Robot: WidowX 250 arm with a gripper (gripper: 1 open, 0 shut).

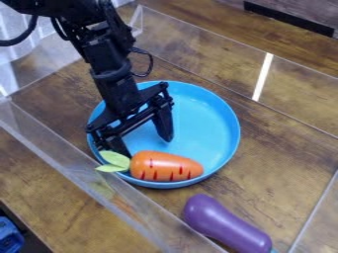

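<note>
My black gripper [134,134] hangs over the left half of a round blue plate [205,124], its fingers low inside the plate and spread apart. An orange toy carrot [166,167] with pale green leaves lies in the front of the plate, just in front of the fingers, the leaves beside the left finger. Nothing shows held between the fingers. A purple toy eggplant [227,223] lies on the wooden table outside the plate, at the front right.
Clear plastic walls border the workspace at the left, back and right. The table [271,128] is otherwise bare right of the plate. A small blue object [8,237] sits outside the wall at lower left.
</note>
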